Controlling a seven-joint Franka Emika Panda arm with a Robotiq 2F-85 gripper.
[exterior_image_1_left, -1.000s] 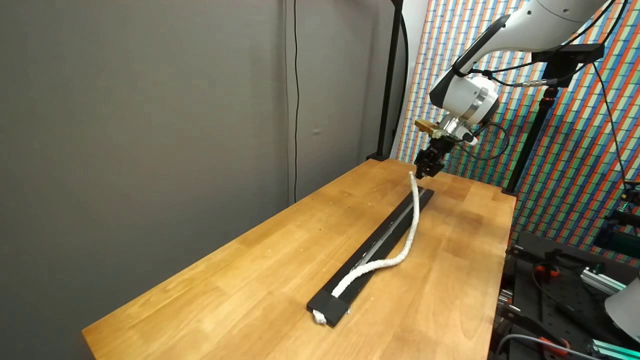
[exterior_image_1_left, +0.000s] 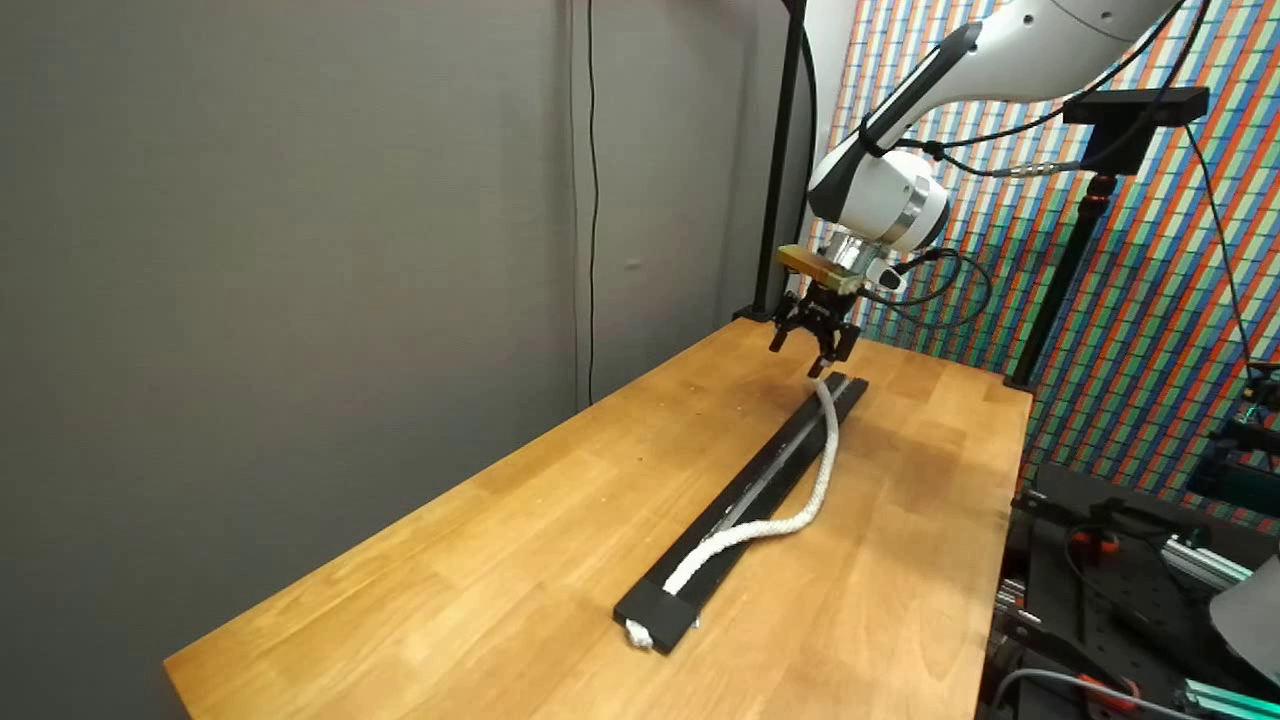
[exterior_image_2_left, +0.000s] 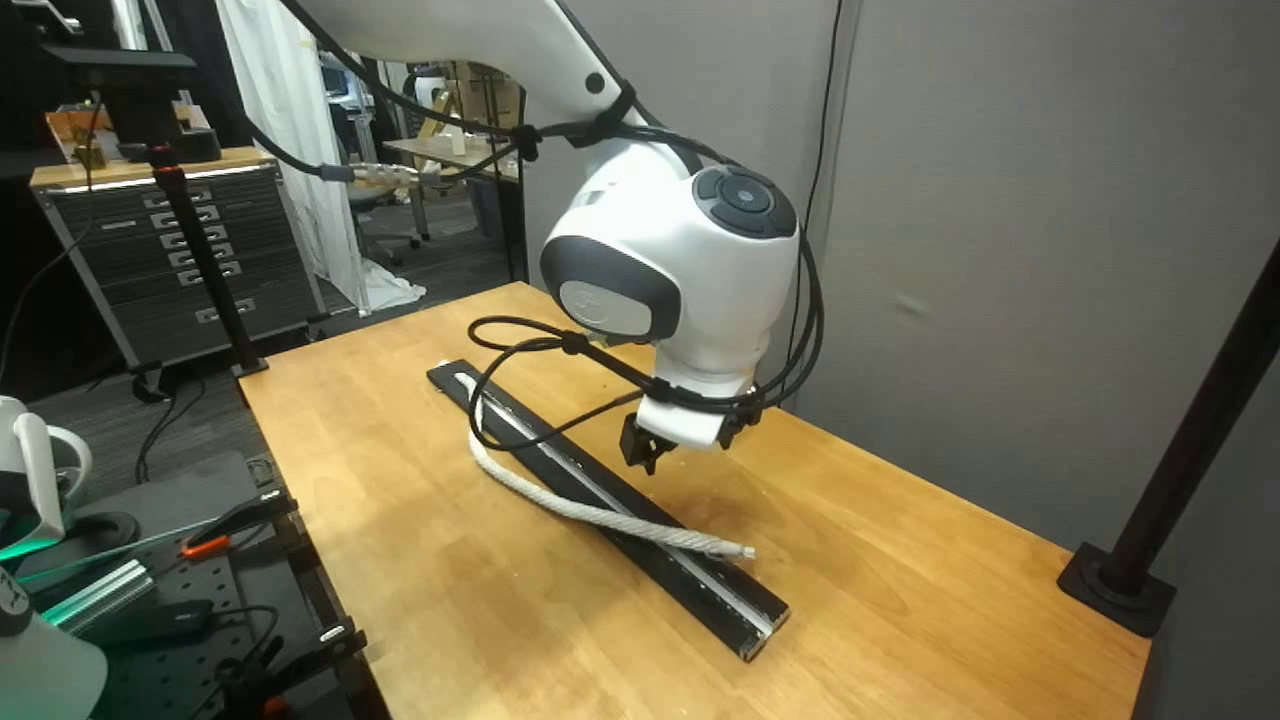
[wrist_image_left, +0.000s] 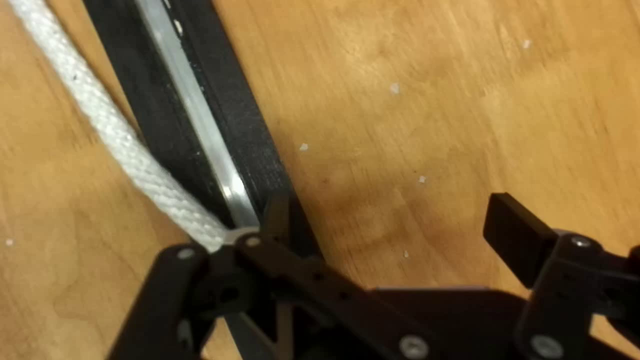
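A white braided rope (exterior_image_1_left: 815, 492) lies along a black bar (exterior_image_2_left: 606, 486) with a pale groove strip (wrist_image_left: 207, 132) down its middle. One rope end is tucked under a black block (exterior_image_1_left: 662, 610) at the bar's near end in exterior view 1. From there the rope bows out over the bar's side onto the table, and its free end (exterior_image_2_left: 746, 552) crosses back over the bar. Above the table by the bar's far end, my gripper stands open, its fingers spread with bare wood and part of the black bar showing between them. In the wrist view, its left finger hides the rope's free end.
The wooden table (exterior_image_1_left: 480, 564) is otherwise clear on both sides of the bar. A grey wall (exterior_image_1_left: 360, 240) runs along one side, with black posts (exterior_image_2_left: 1194, 444) at the table's edge. Cables (exterior_image_2_left: 528, 342) loop around the wrist.
My gripper has moved left in exterior view 1, and its fingers now look spread where they looked close together. The rope's free end, which stood higher beside it, has dropped toward the bar.
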